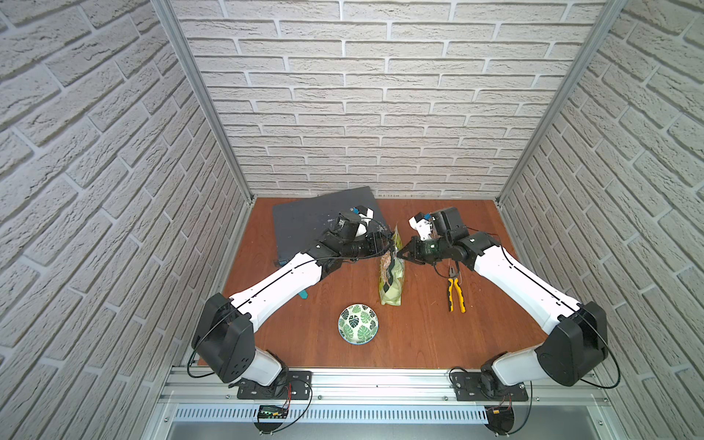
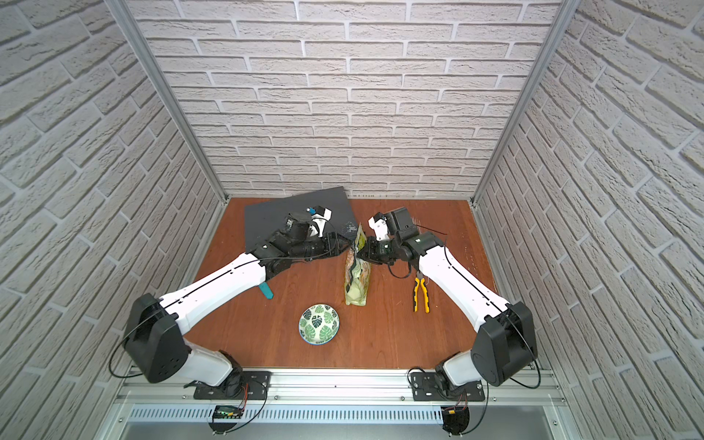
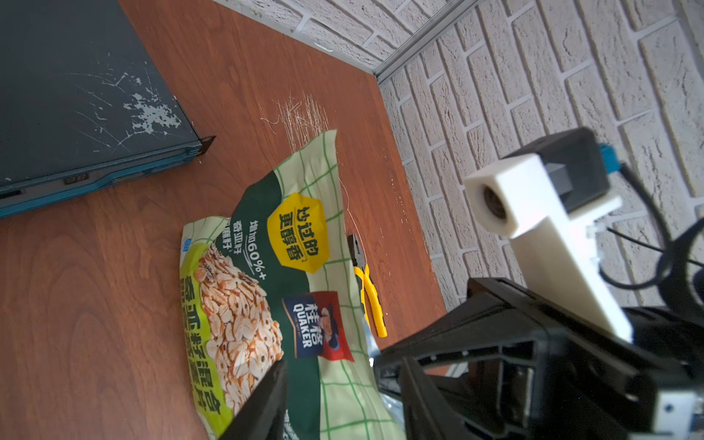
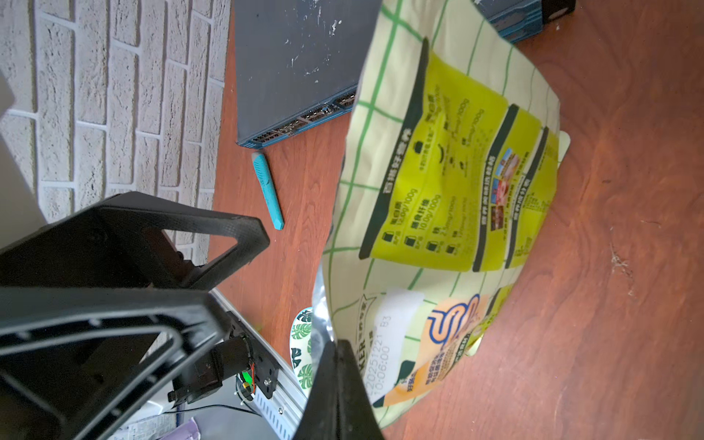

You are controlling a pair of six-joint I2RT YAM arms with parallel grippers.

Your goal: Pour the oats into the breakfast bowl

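Note:
The oats bag stands upright at the middle of the table, its printed front filling much of the left wrist view. The leaf-patterned bowl lies in front of it, slightly left. My left gripper is just left of the bag's upper part, open, with its fingers apart. My right gripper is shut at the bag's top edge on the other side; whether it pinches any of the film I cannot tell.
A dark flat slab covers the back left, with a teal cutter near it. Yellow pliers lie at the right. The front right of the table is clear.

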